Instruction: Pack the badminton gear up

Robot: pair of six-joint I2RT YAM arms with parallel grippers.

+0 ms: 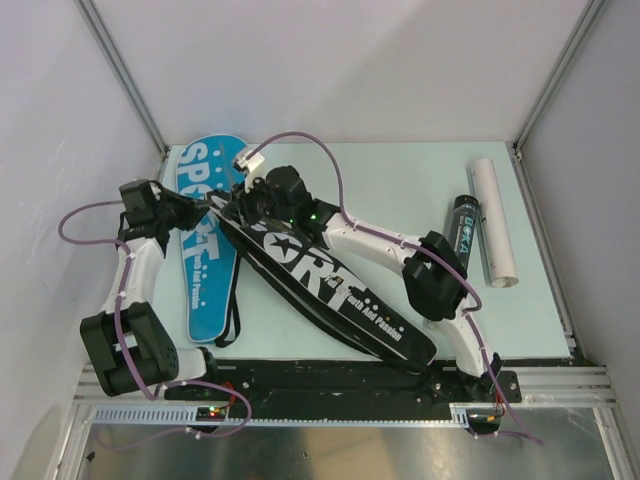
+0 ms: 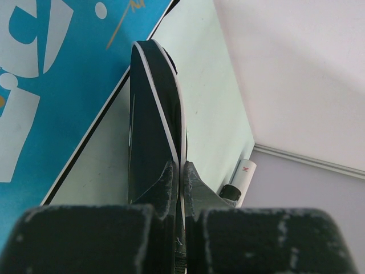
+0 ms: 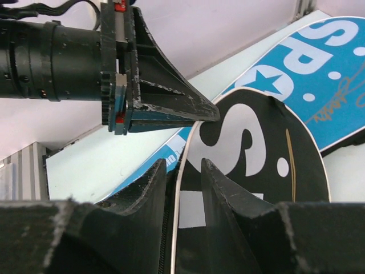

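A long black racket bag (image 1: 385, 335) with white lettering lies diagonally over the table, its broad end towards the upper left. My left gripper is shut on the light-trimmed edge of that end, and the bag's side (image 2: 149, 137) rises from the table there. The right gripper is partly open. Its fingers (image 3: 149, 185) stand on either side of the same pale edge, a little along from the left gripper; whether they touch it I cannot tell. A blue racket bag (image 1: 208, 290) lies flat at the left, partly beneath my left arm.
On the right, a black shuttlecock tube (image 1: 462, 235) and a longer white tube (image 1: 494, 225) lie side by side. The table (image 1: 400, 170) is bare at the back middle and front right. A black strap (image 1: 232, 315) hangs from the blue bag.
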